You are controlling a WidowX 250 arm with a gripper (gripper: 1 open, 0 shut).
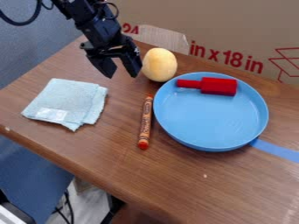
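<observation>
My black gripper hangs over the back left of the wooden table, its fingers apart with nothing visible between them, just left of a pale yellow oval object. A folded light blue cloth lies at the left, below the gripper. A long orange stick lies in the middle, left of a blue plate. A red roller-like object rests on the back of the plate.
A cardboard box with red print forms the back. Blue tape runs to the right of the plate. The table is clear at the front.
</observation>
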